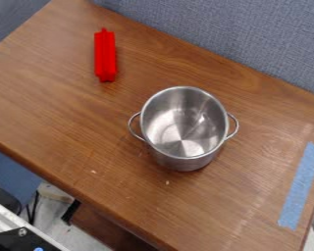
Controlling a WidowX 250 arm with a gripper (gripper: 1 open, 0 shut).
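A long red object (105, 55) lies lengthwise on the wooden table (55, 108) toward the back left. An empty stainless steel pot (183, 127) with two wire handles stands upright near the middle, to the right of and in front of the red object. I cannot make out my gripper in the camera view.
A strip of blue tape (298, 186) is on the table at the right. A grey padded surface (238, 39) borders the back. The near-left table edge drops to cables and dark hardware at the bottom left. The left part of the table is otherwise clear.
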